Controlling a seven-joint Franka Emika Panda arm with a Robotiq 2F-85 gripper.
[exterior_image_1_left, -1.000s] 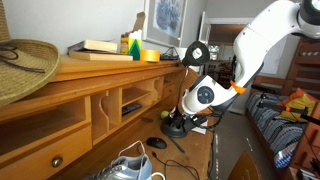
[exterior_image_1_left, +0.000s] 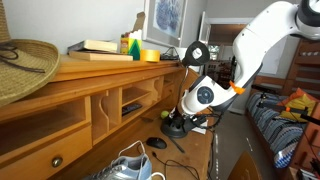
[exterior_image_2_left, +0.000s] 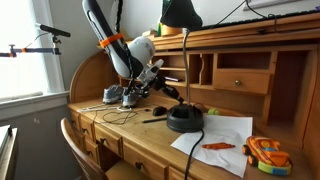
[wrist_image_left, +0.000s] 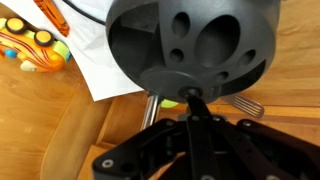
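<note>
A dark lamp base (exterior_image_2_left: 185, 118) stands on the wooden desk, with a thin pole (exterior_image_2_left: 186, 70) rising from it to a dark shade (exterior_image_2_left: 181, 12). In the wrist view the dark grey base (wrist_image_left: 150, 50), with round holes and hollows in its top, fills the upper middle. My gripper shows shut at its near edge, with nothing visible between its fingers. Whether the fingertips touch the base cannot be told. In exterior view 2 the gripper (exterior_image_2_left: 178, 97) is just beyond the base; in exterior view 1 the gripper (exterior_image_1_left: 184, 108) partly covers the base (exterior_image_1_left: 172, 129).
White paper (exterior_image_2_left: 222, 145) bearing an orange item (exterior_image_2_left: 218, 146) and a colourful toy (exterior_image_2_left: 266, 155) lie beside the base. A black mouse (exterior_image_1_left: 156, 142), cables and grey shoes (exterior_image_1_left: 127, 168) occupy other parts of the desk. Drawers and cubbies (exterior_image_1_left: 104, 110) line the back.
</note>
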